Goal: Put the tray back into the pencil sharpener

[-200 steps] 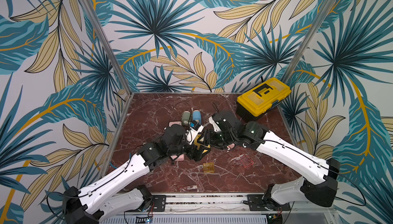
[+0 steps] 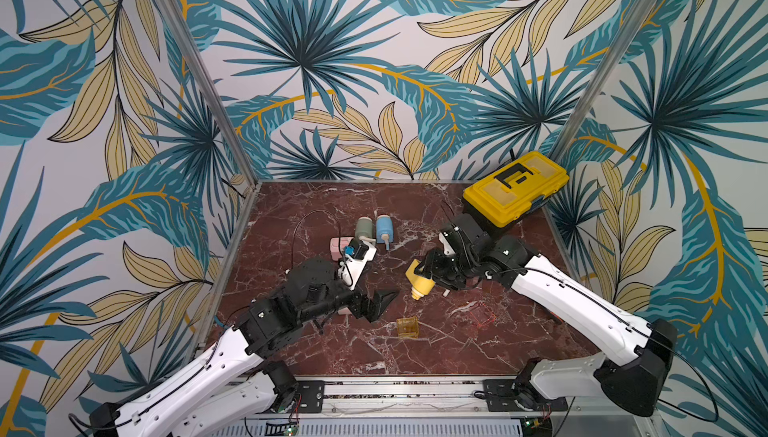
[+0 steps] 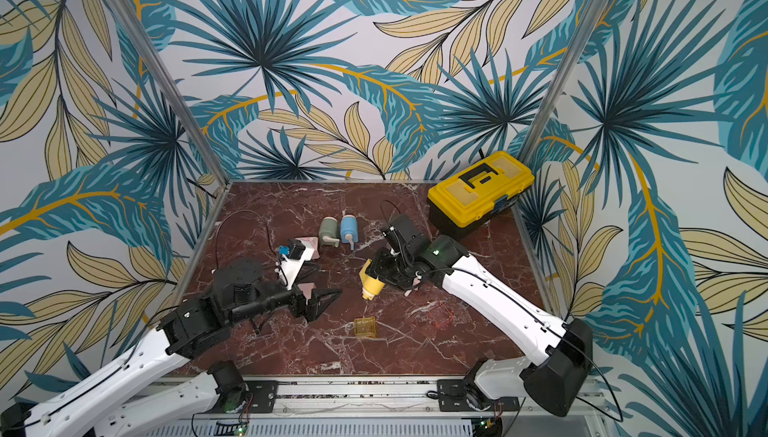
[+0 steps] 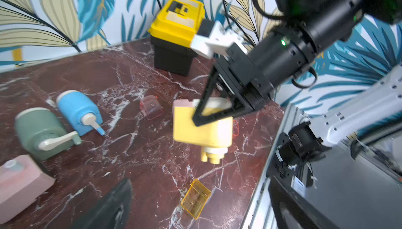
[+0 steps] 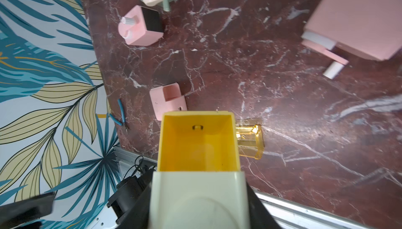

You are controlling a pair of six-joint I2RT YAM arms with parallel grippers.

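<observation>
The yellow pencil sharpener (image 2: 418, 282) is held above the table by my right gripper (image 2: 434, 266), which is shut on it. In the right wrist view the sharpener (image 5: 199, 145) shows an open, empty cavity, with its pale body nearest the camera. A clear amber tray lies on the table below, near the front edge; in the right wrist view the sharpener partly covers the tray (image 5: 251, 140). My left gripper (image 2: 384, 304) stands open to the left of the sharpener, apart from it, with nothing between its fingers.
Green (image 4: 44, 130) and blue (image 4: 79, 111) sharpeners stand at the back. Pink sharpeners (image 5: 144, 25) (image 5: 360, 15) and a pink tray (image 5: 169, 99) lie around. A yellow-lidded toolbox (image 2: 516, 187) fills the back right corner. Beside the amber tray, to its right, lies a clear red tray.
My left gripper has drawn back to the left, away from the sharpener it was beside. The right gripper, with the sharpener, has shifted right. The amber tray has not moved.
</observation>
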